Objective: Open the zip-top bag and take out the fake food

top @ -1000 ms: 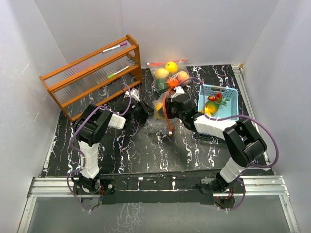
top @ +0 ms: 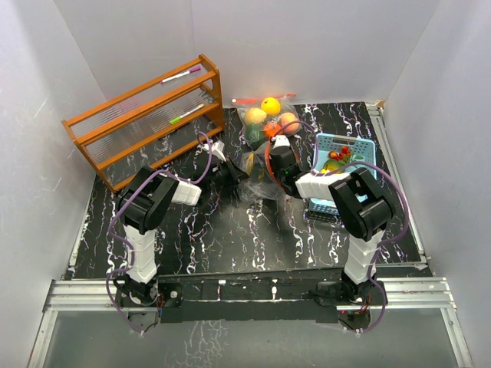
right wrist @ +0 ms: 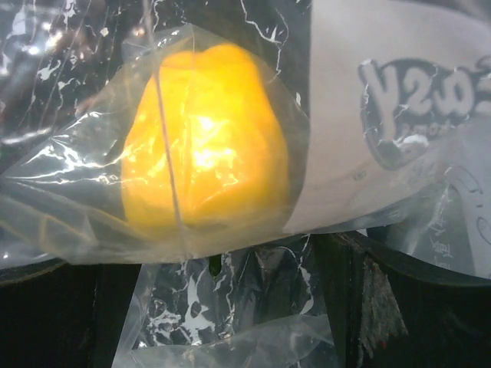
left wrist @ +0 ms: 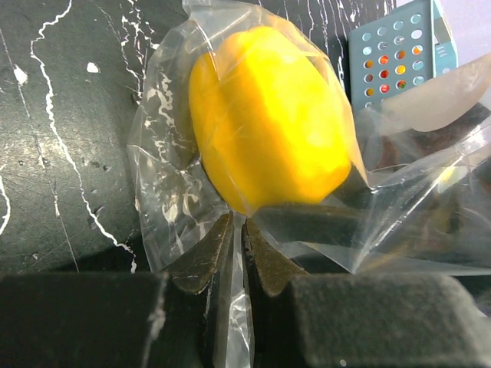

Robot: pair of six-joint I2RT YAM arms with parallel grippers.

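A clear zip bag (top: 257,192) lies mid-table with a yellow fake pepper inside; in the right wrist view the pepper (right wrist: 203,146) shows through the film. My left gripper (top: 239,175) is at the bag's left side, its fingertips (left wrist: 261,253) close together at the film below the pepper; whether they grip it is unclear. My right gripper (top: 278,157) is over the bag's right part, its fingers (right wrist: 376,307) apart in the right wrist view, with film above and between them.
A second bag of fake fruit (top: 270,107) lies at the back. A blue basket (top: 364,149) with produce stands right, partly under the right arm. A wooden rack (top: 146,107) stands back left. The front table is mostly clear.
The right gripper and arm have shifted, with the arm's elbow drawing left and back. The left gripper has moved slightly right toward the bag, whose shape has changed.
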